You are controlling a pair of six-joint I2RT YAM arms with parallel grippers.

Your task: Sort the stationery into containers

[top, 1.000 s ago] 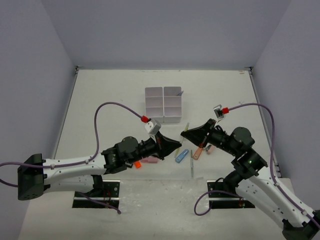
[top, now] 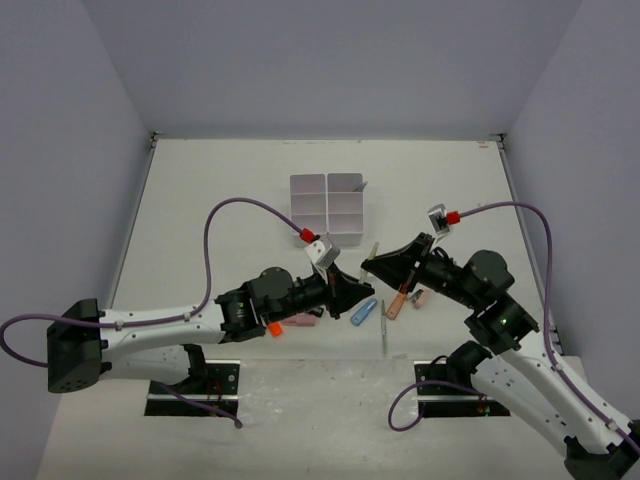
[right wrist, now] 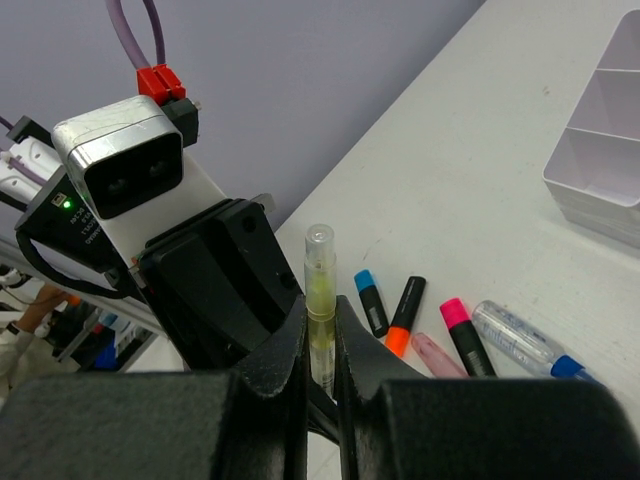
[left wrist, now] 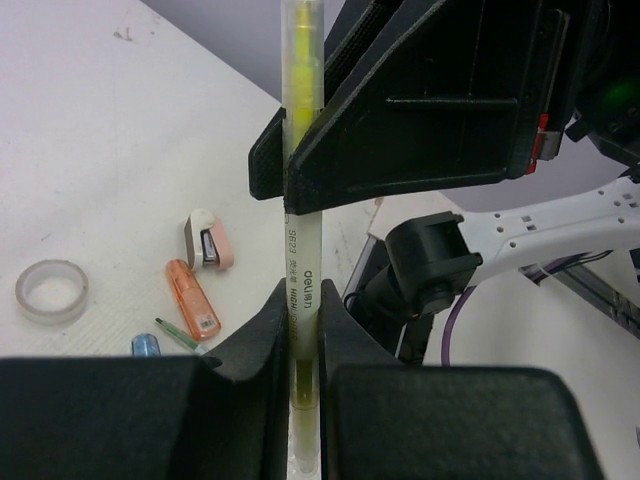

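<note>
A slim white pen with a yellowish-green core (left wrist: 304,250) stands upright between both hands. My left gripper is shut around its lower part in the left wrist view. Farther up the same pen, my right gripper has its dark fingers closed about it. In the right wrist view the pen's clear end (right wrist: 320,250) sticks up from between the right gripper's fingertips, and the left gripper's body is behind it. From the top, the pen (top: 374,250) shows mostly as a short end above the meeting grippers. A divided tray (top: 309,205) lies behind them.
An orange item (left wrist: 193,300), a stapler (left wrist: 208,245) and a tape roll (left wrist: 52,290) lie on the table. Below the hands are a blue item (top: 363,312) and a thin green stick (top: 384,330). Several markers lie near a pink-capped one (right wrist: 467,337). Both table sides are clear.
My left gripper has moved right and slightly up to the pen, now meeting the right gripper. The right arm has shifted only slightly.
</note>
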